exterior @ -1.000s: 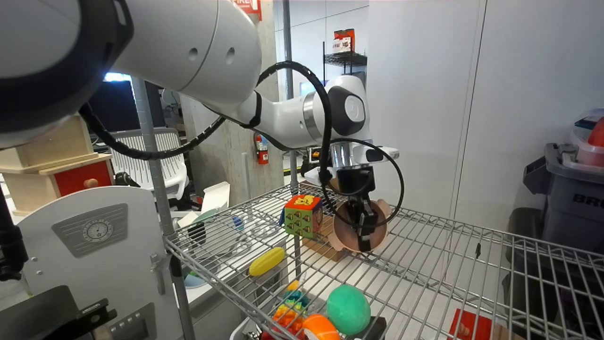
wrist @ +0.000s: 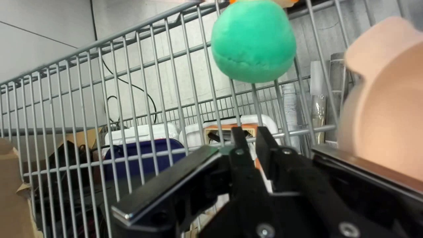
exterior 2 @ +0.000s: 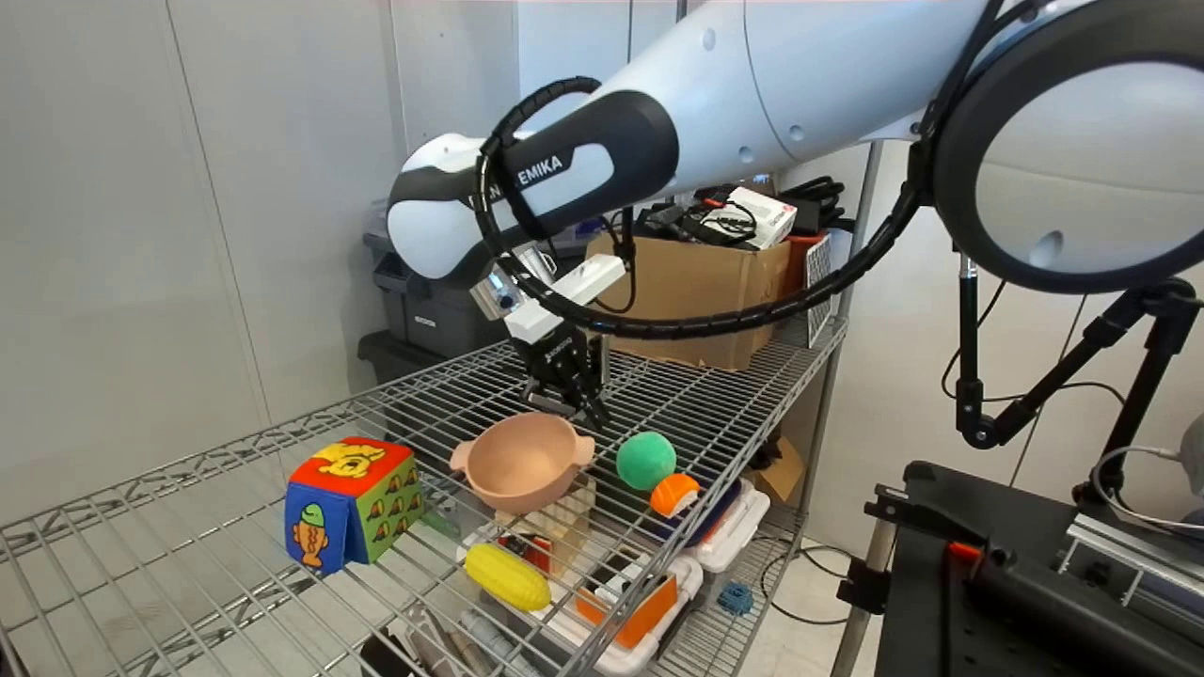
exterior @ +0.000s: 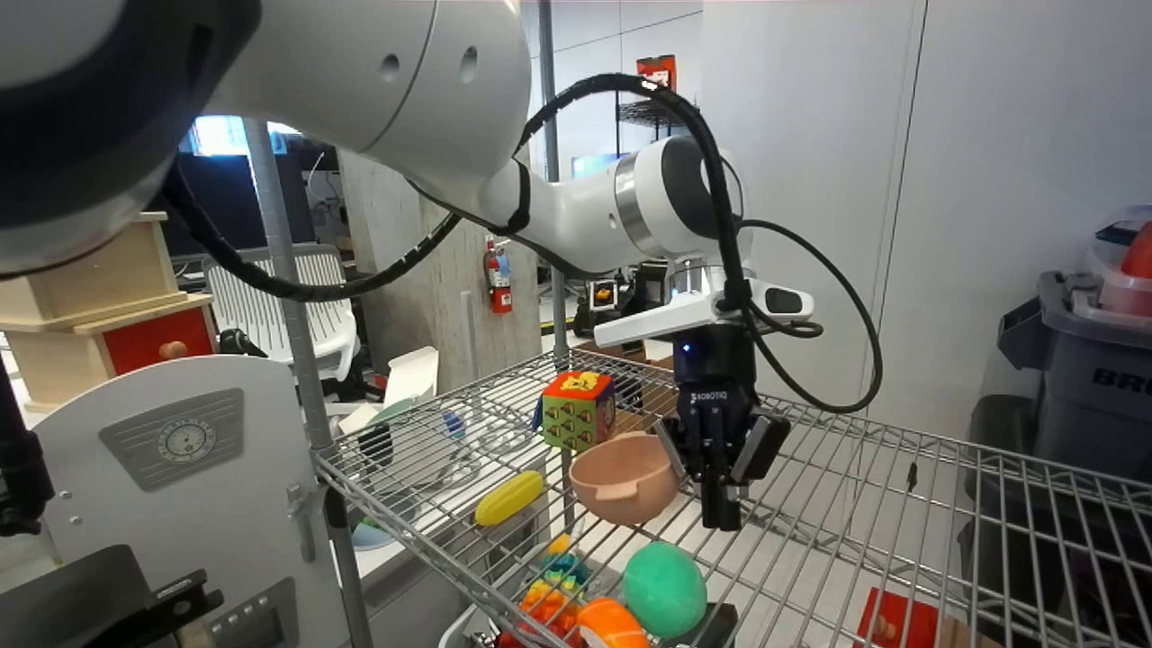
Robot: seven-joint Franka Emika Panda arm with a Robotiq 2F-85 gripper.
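A peach bowl with two small handles stands upright on the wire rack. In exterior view 2 the bowl faces up and its inside looks empty. My gripper points down right beside it; whether they touch cannot be told. In the wrist view, a narrow gap shows between the tips of my gripper, with nothing in it. The bowl fills the right edge there. A green ball lies ahead of the fingers.
A yellow corn toy, a soft picture cube and an orange toy also lie on the rack. A cardboard box stands at its far end. In exterior view 1, a red box shows at the rack's lower right.
The bowl was tipped up at my gripper, farther back; now it stands upright, nearer the ball. My gripper has turned and moved to the right of the bowl.
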